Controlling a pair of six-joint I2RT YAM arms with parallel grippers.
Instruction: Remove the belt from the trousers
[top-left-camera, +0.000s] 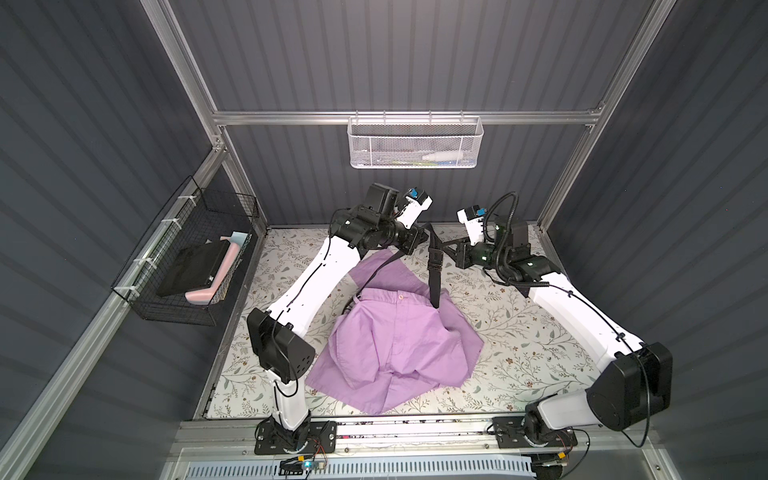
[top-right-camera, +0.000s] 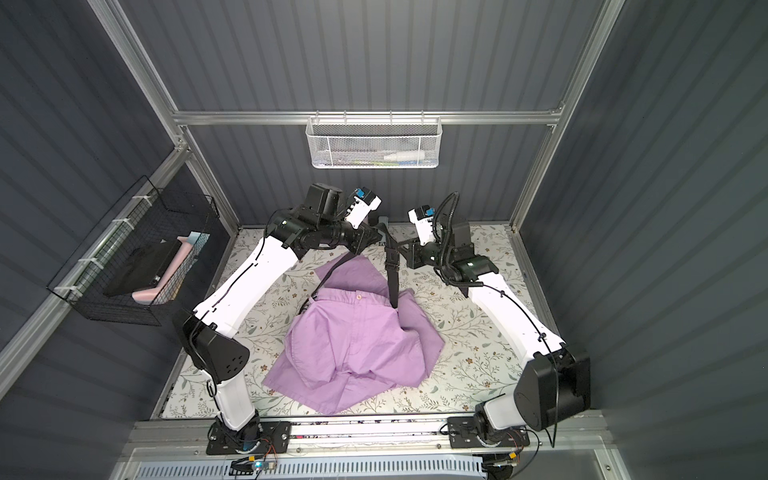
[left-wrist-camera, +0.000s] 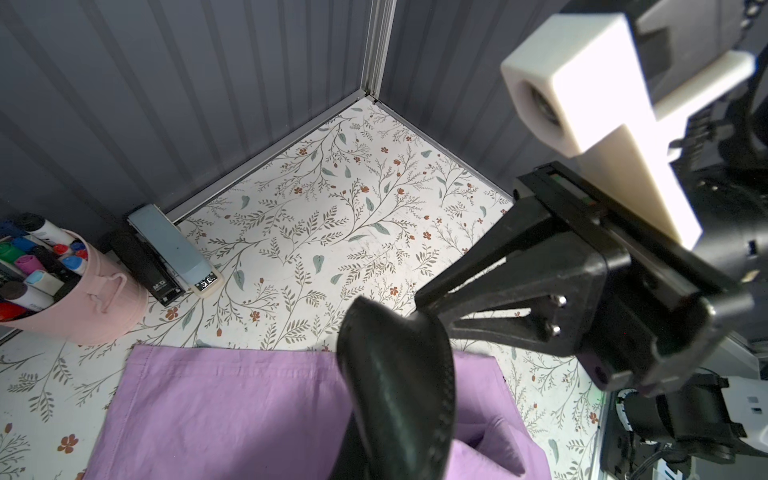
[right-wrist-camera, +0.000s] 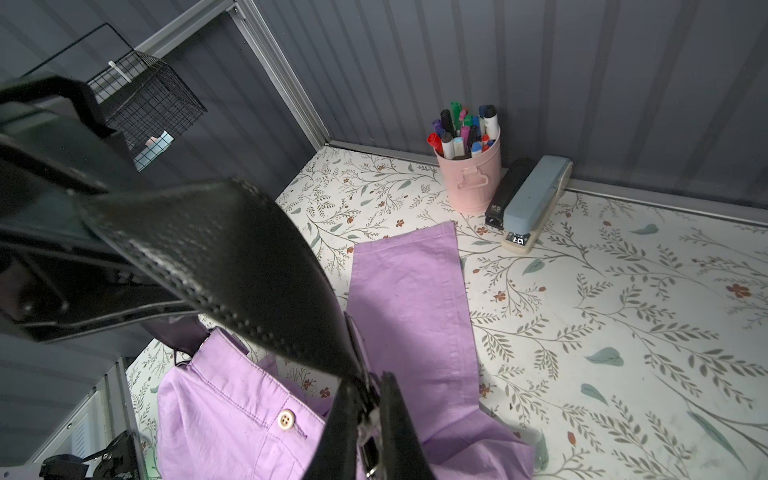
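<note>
Lilac trousers (top-left-camera: 392, 336) lie rumpled on the table with the waistband toward the back and a white button (right-wrist-camera: 285, 419) at its middle. A black belt (top-left-camera: 434, 276) rises from both sides of the waistband to my two grippers, which face each other above it. My left gripper (top-left-camera: 421, 235) appears shut on the belt; its own fingertips are hidden by the strap in the left wrist view. Close on its right, my right gripper is shut on the belt, which runs between its fingers. The belt's middle stretch is hidden at the trousers.
At the back stand a pink pen cup (right-wrist-camera: 470, 180) and a grey-blue stapler (right-wrist-camera: 537, 196), partly behind the arms from above. A white wire basket (top-left-camera: 416, 144) hangs on the rear wall, a black one (top-left-camera: 200, 264) at left. Table space at right is clear.
</note>
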